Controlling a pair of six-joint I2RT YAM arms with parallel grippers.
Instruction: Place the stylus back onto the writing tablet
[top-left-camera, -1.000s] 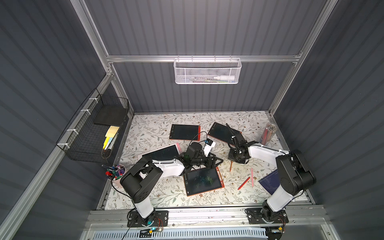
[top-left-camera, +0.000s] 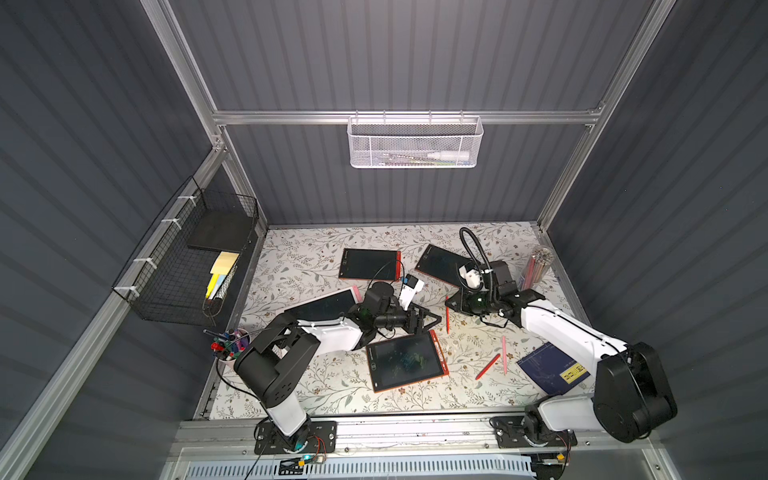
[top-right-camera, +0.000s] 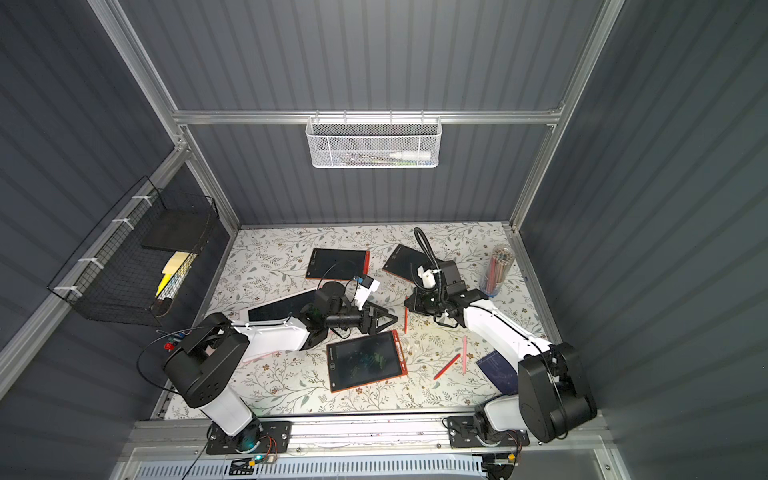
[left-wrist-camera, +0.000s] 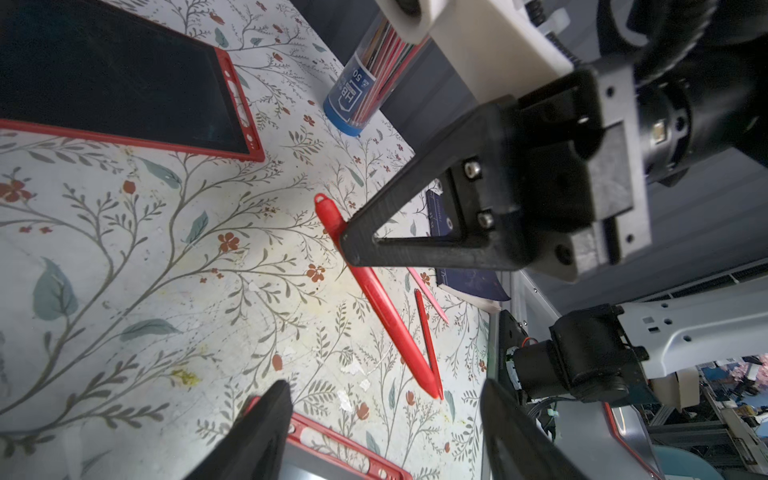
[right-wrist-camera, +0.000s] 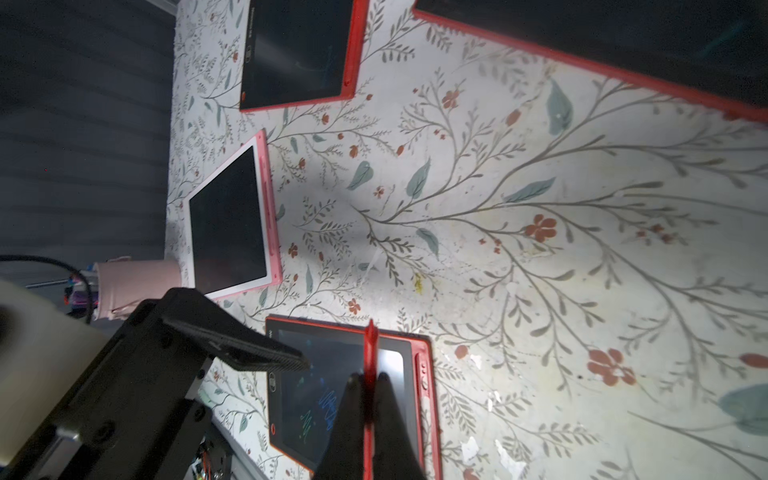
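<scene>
A red stylus hangs upright-tilted in my right gripper (top-left-camera: 449, 302), whose black fingers are shut on it near the upper end; in the right wrist view it (right-wrist-camera: 369, 344) runs up between the fingertips. My left gripper is just left of it, lower, its fingers apart with nothing between them. Below the left gripper lies a red-framed writing tablet (top-left-camera: 406, 360); its red edge (left-wrist-camera: 344, 440) shows under the left fingers.
Two more tablets (top-left-camera: 369, 264) (top-right-camera: 404, 260) lie at the back, a pink tablet (right-wrist-camera: 228, 220) at left. Loose red and pink styluses (top-left-camera: 488, 366) (top-left-camera: 504, 354) lie front right, near a dark notebook (top-left-camera: 553, 368). A clear cup (top-left-camera: 536, 269) stands back right.
My right gripper has moved up and left with the stylus, toward the left gripper, which has shifted slightly left.
</scene>
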